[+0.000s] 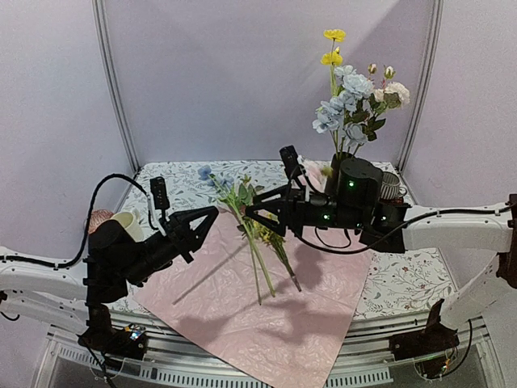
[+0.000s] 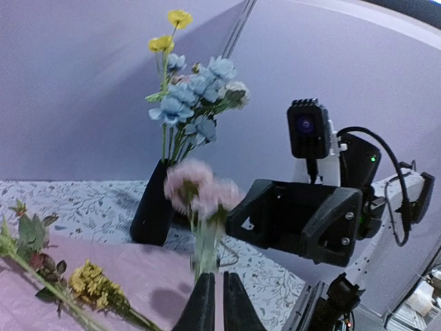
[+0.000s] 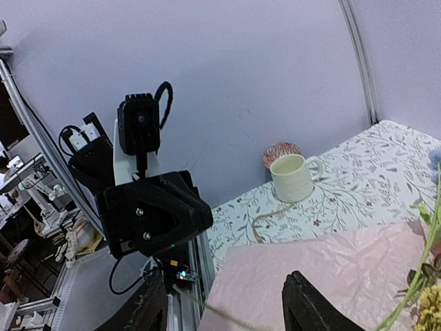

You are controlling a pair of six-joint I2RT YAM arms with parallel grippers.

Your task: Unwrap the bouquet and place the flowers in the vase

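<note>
The blurred pink flower [image 2: 200, 189] leans to the right, its stem slanting down-left in the top view. At the shown left fingertips, I cannot tell whether the stem is pinched. My left gripper is shut. Facing it, my right gripper [image 1: 263, 223] is open; the thin stem [image 3: 224, 314] crosses between its fingers in the right wrist view. Behind the right arm stands the black vase [image 2: 151, 205], holding blue flowers [image 2: 193, 93] and yellow flowers [image 2: 179, 17]. A yellow filler bunch [image 2: 96, 284] and blue flowers [image 1: 214, 176] lie on the pink sheet [image 1: 234, 339].
A white mug [image 3: 291, 178] and a woven round object [image 3: 281, 153] stand at the left. At the back right, a striped cup [image 1: 389, 186] is partly hidden by the right arm. The front of the sheet is clear.
</note>
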